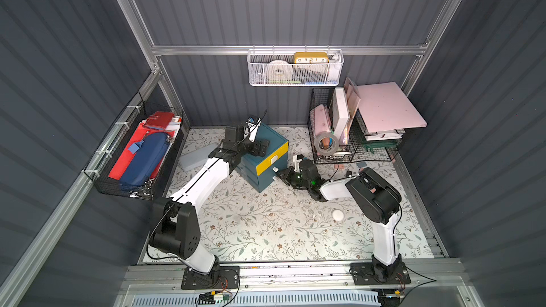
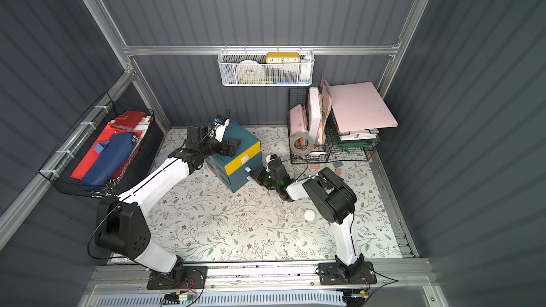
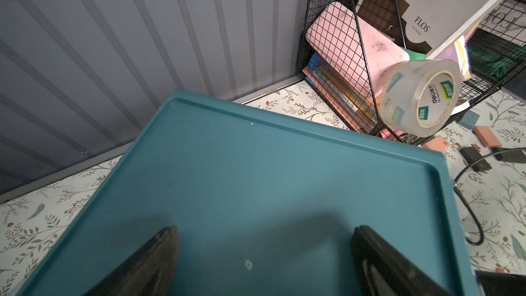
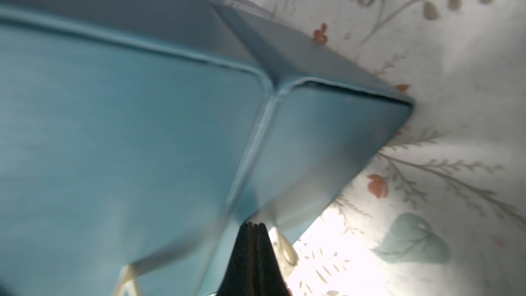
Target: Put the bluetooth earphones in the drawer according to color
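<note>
The blue drawer cabinet (image 1: 247, 175) stands left of centre, its top drawer front yellow and the lower fronts blue. No drawer looks pulled out. My left gripper is over the cabinet top, fingers wide apart with only the blue top between them. At the lower drawer fronts is my right gripper, shut, with nothing visible between its tips. Close beside those tips is a pale handle (image 4: 285, 249); another handle (image 4: 127, 282) is lower left. A small white round object, perhaps an earphone case (image 1: 337, 215), lies on the table to the right.
Black wire racks (image 1: 352, 150) with books and a tape roll (image 1: 326, 143) stand at the back right. A wire basket (image 1: 136, 159) hangs on the left wall. The front middle of the patterned table (image 1: 267, 221) is mostly clear.
</note>
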